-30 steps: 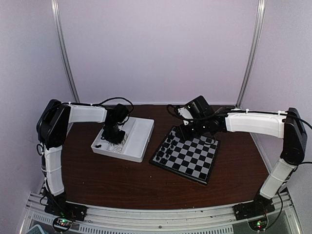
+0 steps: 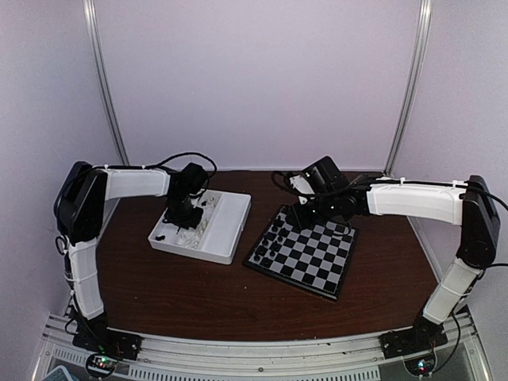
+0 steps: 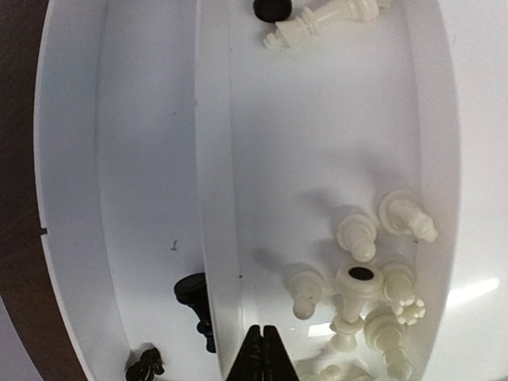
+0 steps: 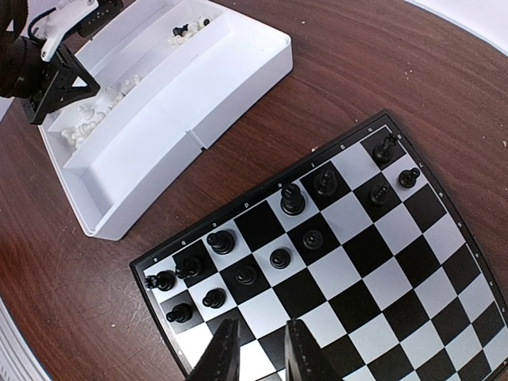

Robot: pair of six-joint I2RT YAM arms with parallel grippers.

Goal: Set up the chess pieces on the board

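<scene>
In the left wrist view my left gripper is shut, nothing between its fingers, above the tray beside its divider. White pieces are bunched right of it, such as a pawn [image 3: 305, 294] and a rook [image 3: 357, 284]. Another white piece [image 3: 325, 20] lies on its side at the top edge, partly cut off. Across the divider, a black piece [image 3: 197, 302] leans near the wall and another [image 3: 146, 365] lies at the bottom. On the chessboard [image 4: 349, 298] several black pieces stand upright, including a tall one [image 4: 292, 198]. Over the board my right gripper is open and empty.
The white tray [image 2: 232, 226] stands left of the board, with bare table [image 2: 190, 294] in front of both. Its near compartment [image 4: 210, 87] looks empty in the right wrist view. Most of the board's squares are bare.
The white pieces beside the divider are still in that spot; white pieces also lie toward the tray's far end. The fingers of my left gripper closed among the white pieces in the tray without catching any. My left gripper, earlier amid pieces, is clear of them and shut. The right arm is still.
</scene>
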